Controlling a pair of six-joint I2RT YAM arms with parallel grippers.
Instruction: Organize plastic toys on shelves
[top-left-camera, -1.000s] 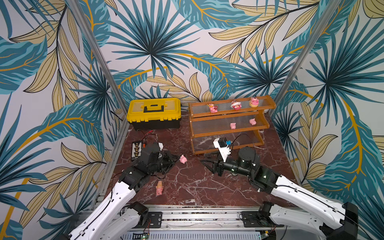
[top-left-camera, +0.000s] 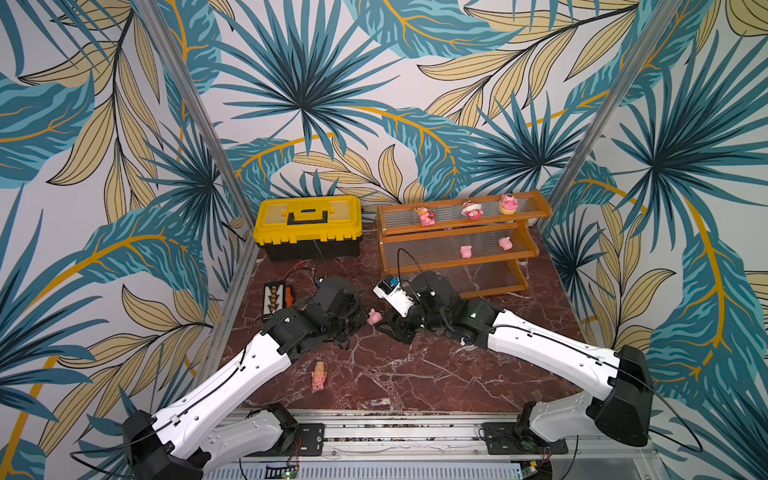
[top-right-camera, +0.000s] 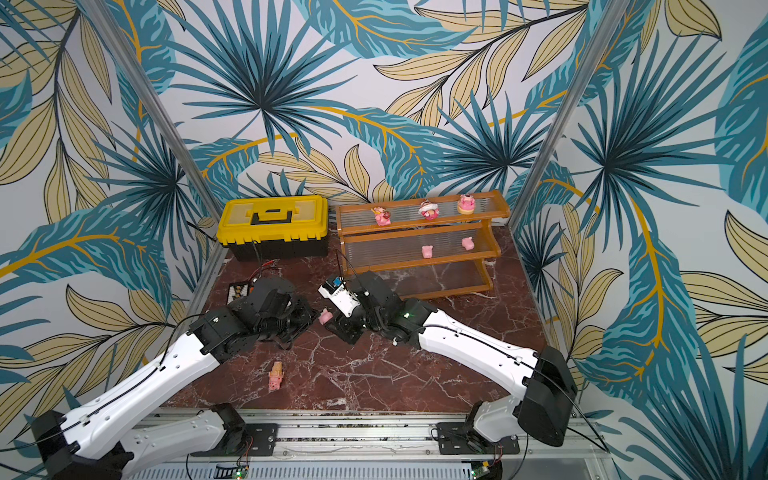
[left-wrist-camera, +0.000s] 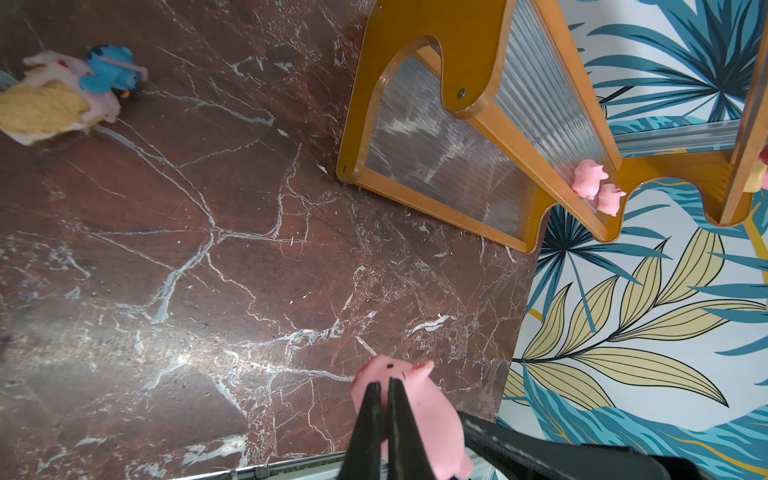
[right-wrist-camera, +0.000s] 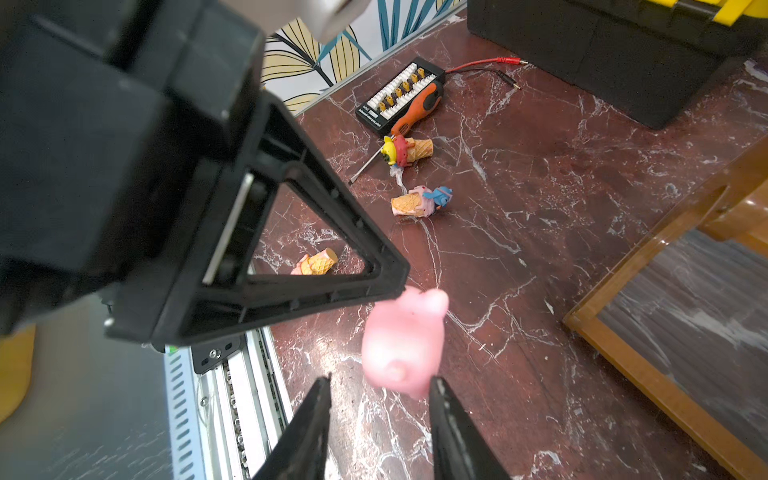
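A pink pig toy (top-left-camera: 373, 317) is off the table, between the two grippers. My left gripper is shut on it; the pig (left-wrist-camera: 416, 408) sits at its fingertips. Facing it from the right, my right gripper is part open, its two fingers (right-wrist-camera: 450, 420) spread toward the pig (right-wrist-camera: 404, 340); whether they touch it cannot be told. The brown shelf (top-left-camera: 452, 265) carries two pink pigs (top-left-camera: 465, 252) on its middle level and three decorated toys (top-left-camera: 472, 209) on top. Its bottom level is partly hidden by the right arm; the visible part looks empty.
Ice-cream cone toys lie on the table: a pink one (top-left-camera: 318, 376) near the front, a blue-topped one (right-wrist-camera: 422, 201) and a red-yellow one (right-wrist-camera: 405, 150). A yellow-black toolbox (top-left-camera: 308, 228) and a charging board (right-wrist-camera: 400, 96) stand left. The right front table is clear.
My right arm has swung left, bringing its gripper close to the pig. The left gripper has moved slightly right with the pig. Shelf toys have not moved.
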